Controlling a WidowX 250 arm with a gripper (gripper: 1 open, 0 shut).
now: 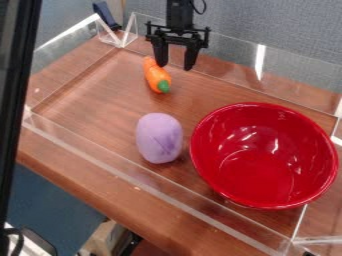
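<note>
My black gripper (175, 58) hangs at the top centre of the camera view, over the back of the tray, its fingers spread open. Just below its left finger lies an orange toy carrot (155, 73) with a green tip, pointing toward the front. A purple oval toy (159, 138) rests nearer the front, and a large red bowl (263, 156) fills the right side.
Clear low walls border the wooden work surface (94, 110) on its sides. The far left of the surface is bare. A dark blue item sits at the back left corner, outside the walls.
</note>
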